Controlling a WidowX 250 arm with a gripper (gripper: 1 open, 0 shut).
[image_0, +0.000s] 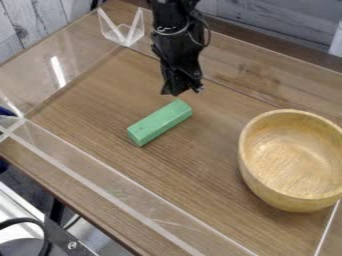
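Observation:
My black gripper (175, 88) hangs at the top centre of the wooden table, its fingers pointing down and shut, with nothing seen between them. A green rectangular block (159, 121) lies just below the gripper, apart from it, slanting from lower left to upper right.
A large tan round bowl (289, 160) takes up the right side of the table. A clear plastic piece (120, 28) is at the top left. Black cables lie off the lower-left edge. The left and lower middle of the tabletop are clear.

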